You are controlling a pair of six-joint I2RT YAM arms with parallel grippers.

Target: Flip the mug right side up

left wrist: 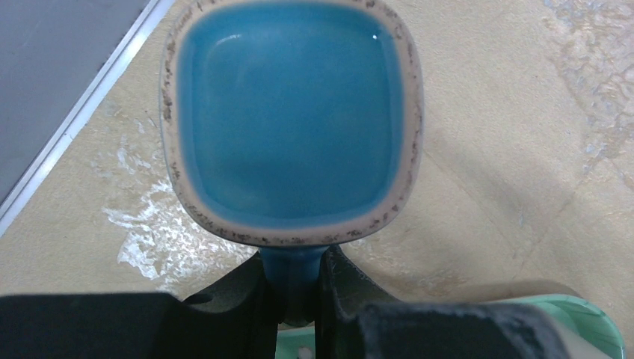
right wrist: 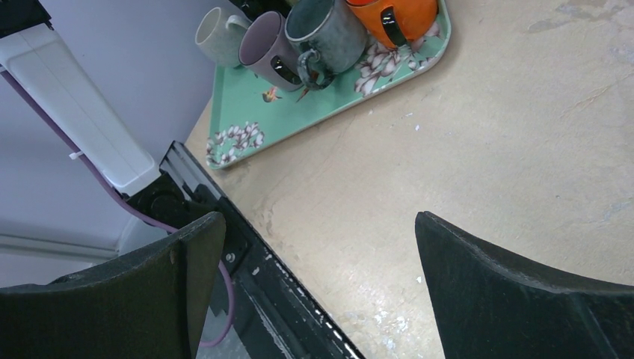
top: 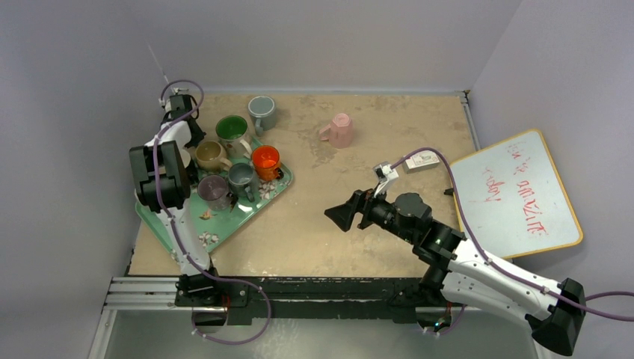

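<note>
In the left wrist view a blue square mug (left wrist: 291, 120) with a speckled rim fills the upper middle. My left gripper is shut on its blue handle. From above, my left gripper (top: 187, 120) is at the back left of the table, largely covering that mug. A pink mug (top: 341, 130) stands alone at the back middle; whether it is inverted is hard to tell, though its top looks closed. My right gripper (top: 348, 212) hangs open and empty over the right part of the table.
A green tray (top: 164, 224) holds several mugs at the left. A pale blue mug (top: 263, 112) stands behind it. A small white box (top: 420, 161) and a whiteboard (top: 516, 194) lie at the right. The front middle is clear.
</note>
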